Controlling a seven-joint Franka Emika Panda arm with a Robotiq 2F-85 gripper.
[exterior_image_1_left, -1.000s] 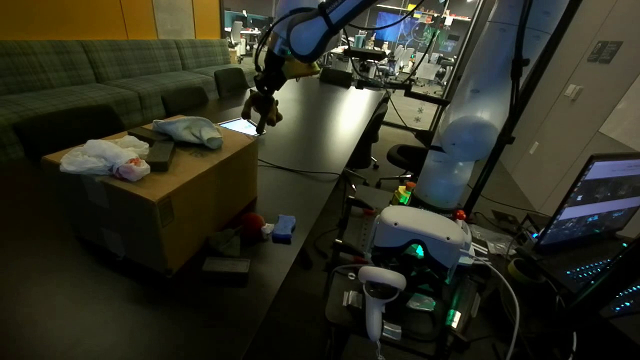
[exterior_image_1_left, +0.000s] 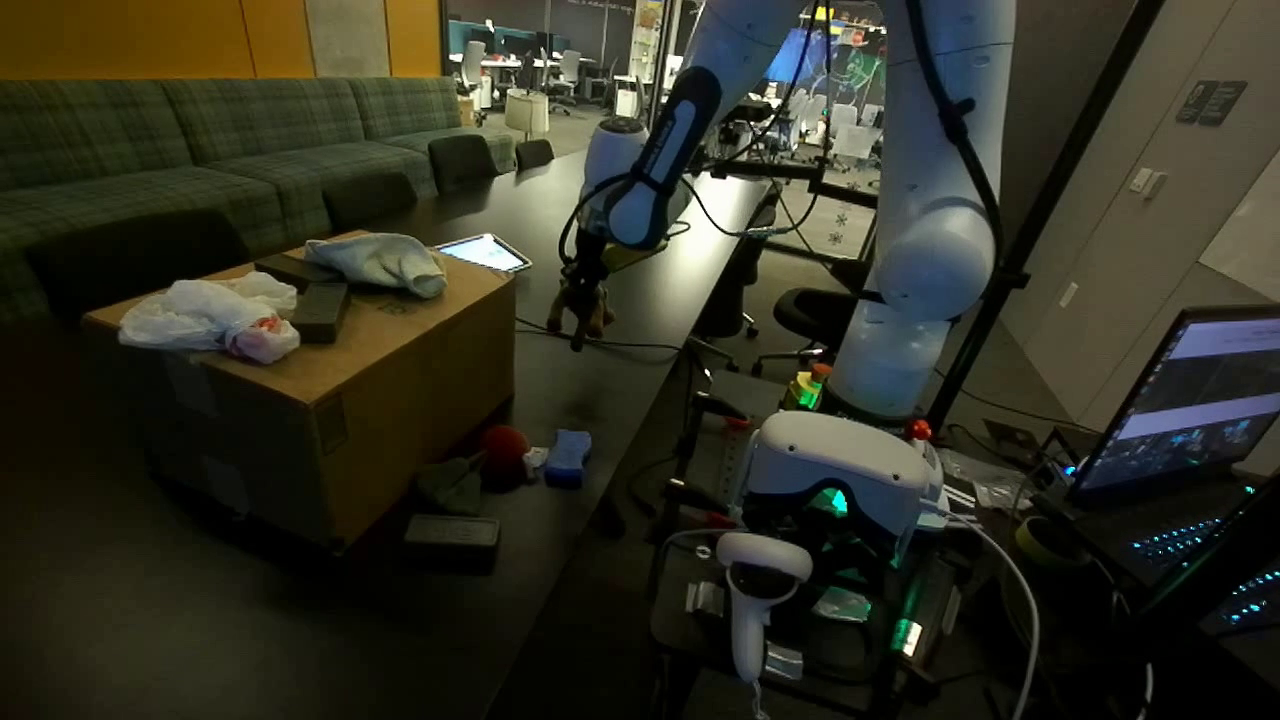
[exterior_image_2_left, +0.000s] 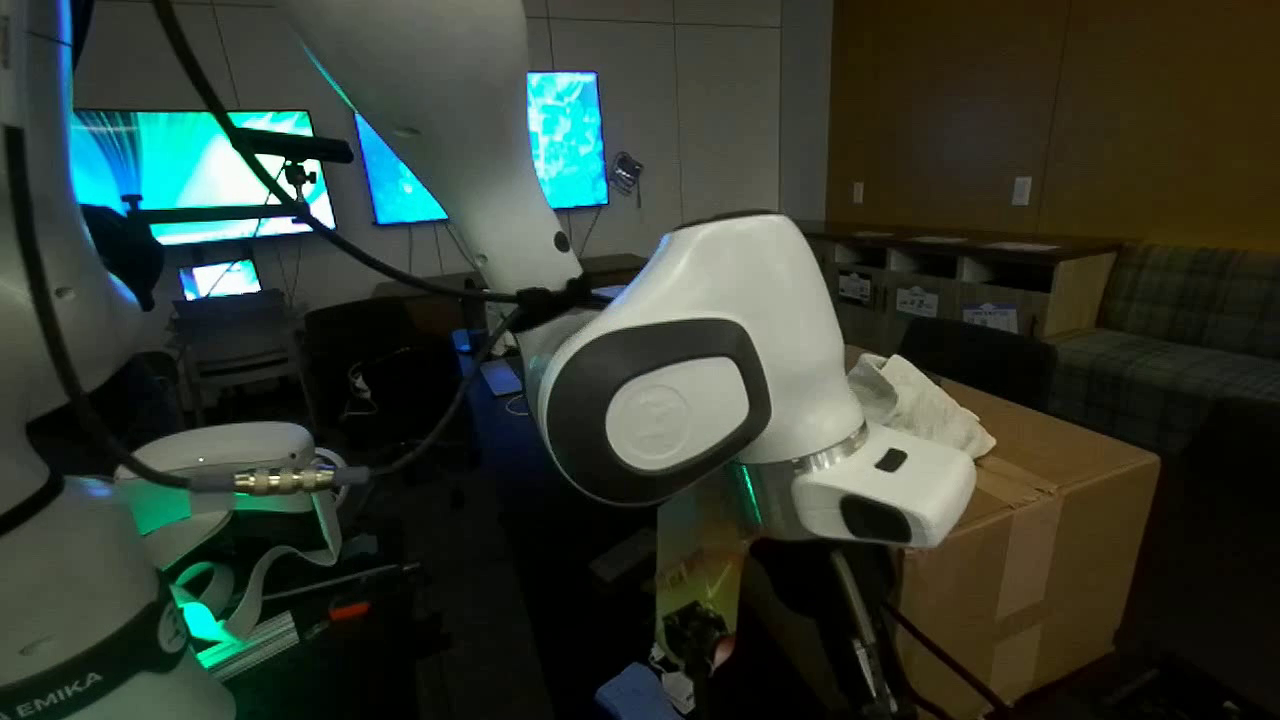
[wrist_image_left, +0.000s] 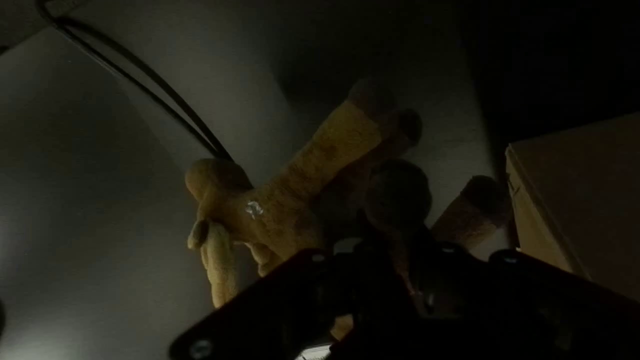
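Note:
A brown plush toy (wrist_image_left: 285, 210) with dark-tipped legs spreads out ahead of my fingers in the wrist view. My gripper is shut on the toy; the exact pinch spot is dark and partly hidden. In exterior view 1, the gripper (exterior_image_1_left: 585, 306) points down over the table to the right of the box, with bits of the toy (exterior_image_1_left: 603, 314) showing either side of the fingers. Whether the toy touches the table cannot be told. In exterior view 2, the arm hides the toy.
A cardboard box (exterior_image_1_left: 414, 360) carries a white plastic bag (exterior_image_1_left: 210, 314), a grey cloth (exterior_image_1_left: 381, 260) and dark blocks. Beside it lie a red ball (exterior_image_1_left: 504, 452), a blue sponge (exterior_image_1_left: 567, 457) and a dark case (exterior_image_1_left: 451, 539). A tablet (exterior_image_1_left: 485, 251) and black cable (exterior_image_1_left: 600, 341) are near.
My gripper, carrying the toy, has moved right and lower, from above the tablet to over the table beside the box. Objects on the box and table look unmoved.

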